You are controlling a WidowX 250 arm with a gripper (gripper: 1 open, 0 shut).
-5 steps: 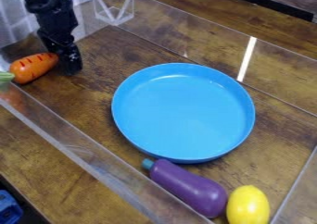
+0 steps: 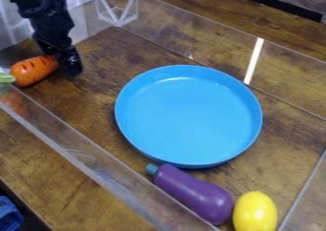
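Observation:
The black gripper [image 2: 53,57] reaches down at the upper left, its fingers low by an orange toy carrot [image 2: 33,71] with green top. It is open; whether both fingers straddle the carrot is hard to tell. A large blue plate [image 2: 189,115] lies in the middle.
A purple eggplant [image 2: 193,196] and a yellow lemon [image 2: 254,212] lie at the lower right. Clear plastic walls border the wooden surface, one running diagonally along the lower left. Bare wood lies between the carrot and the plate.
The gripper has shifted very slightly at the upper left; the other things are unchanged.

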